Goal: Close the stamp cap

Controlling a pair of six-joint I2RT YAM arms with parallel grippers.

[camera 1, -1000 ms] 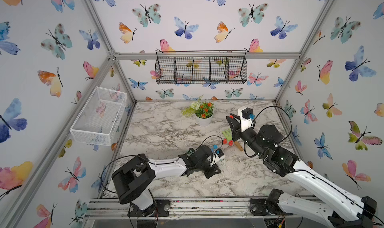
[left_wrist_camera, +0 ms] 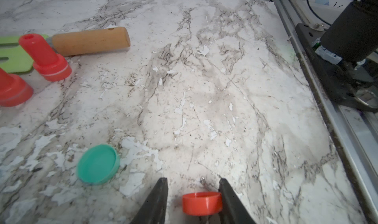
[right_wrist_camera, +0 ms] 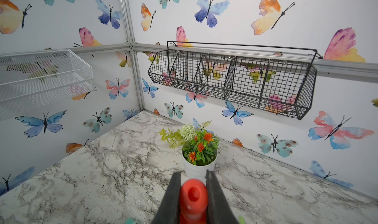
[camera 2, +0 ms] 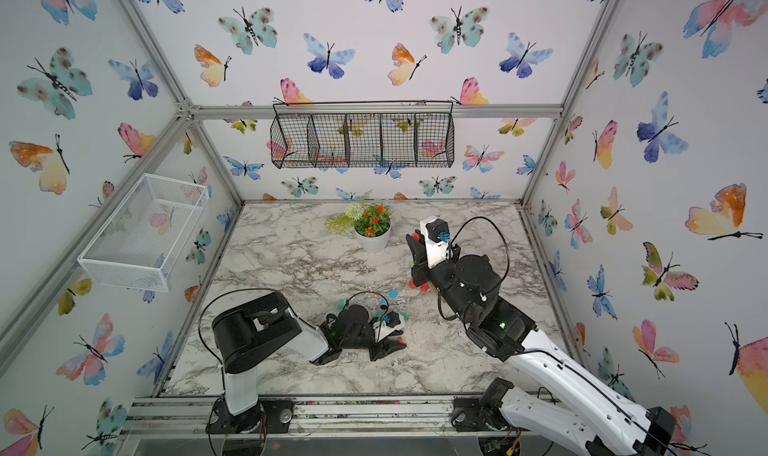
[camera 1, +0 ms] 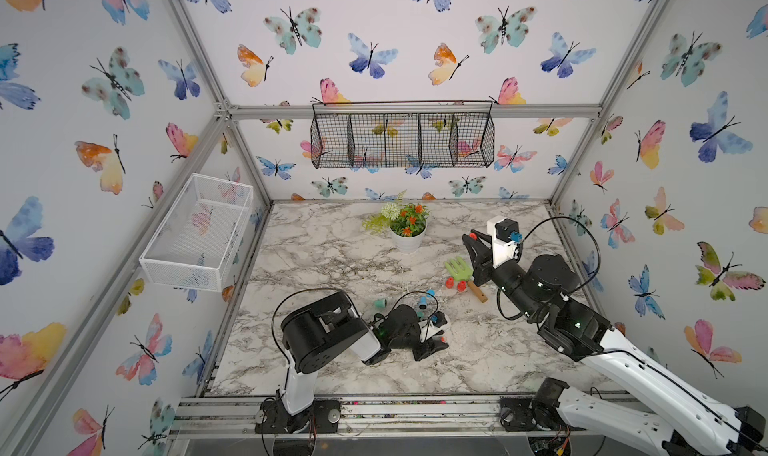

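Observation:
A small red cap (left_wrist_camera: pixel 202 203) is between the fingers of my left gripper low over the front of the table; whether the fingers grip it is unclear. My right gripper is raised at the right, shut on a red stamp (right_wrist_camera: pixel 193 196). Two more red stamps (left_wrist_camera: pixel 50 64) stand on the table, and a teal cap (left_wrist_camera: pixel 97 163) lies nearby.
A green tool with a wooden handle (left_wrist_camera: pixel 89 41) lies beside the stamps. A flower pot (right_wrist_camera: pixel 198 169) stands at the back. Blue caps (camera 2: pixel 393 294) lie mid-table. The wire baskets (right_wrist_camera: pixel 232 86) hang on the back wall.
My left arm has bent and shifted, its gripper moving slightly right. My right gripper, still holding the stamp, has moved slightly right.

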